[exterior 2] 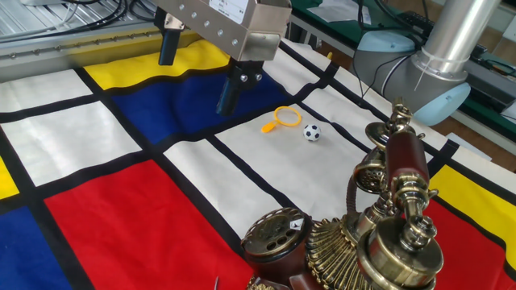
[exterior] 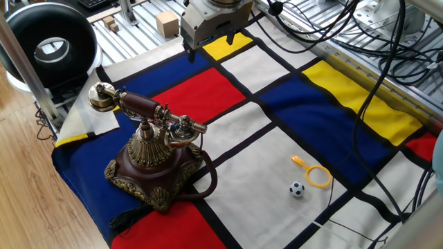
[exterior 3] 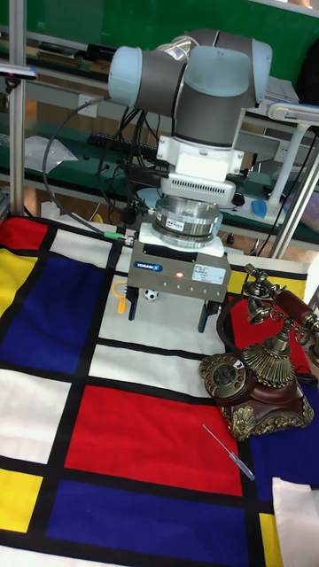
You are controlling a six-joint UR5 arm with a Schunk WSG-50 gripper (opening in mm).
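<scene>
My gripper (exterior 3: 170, 310) is open, its two dark fingers wide apart and nothing between them. It hangs above the patterned cloth, and exterior view 2 shows the same gripper (exterior 2: 194, 87) from another side. A small black-and-white ball (exterior: 297, 189) lies on a white patch beside a yellow ring with a handle (exterior: 318, 176); the two are apart. The antique telephone (exterior: 149, 149), dark red with brass trim, stands upright with its handset across the top. A thin screwdriver (exterior 3: 244, 466) rests on the cloth near the telephone in exterior view 3.
Black cables (exterior: 361, 124) hang over the right side of exterior view 1. Behind the cloth, a wooden block (exterior: 167, 24) sits on the slatted metal surface. A large black ring-shaped object (exterior: 52, 48) stands at the left. Much of the cloth is bare.
</scene>
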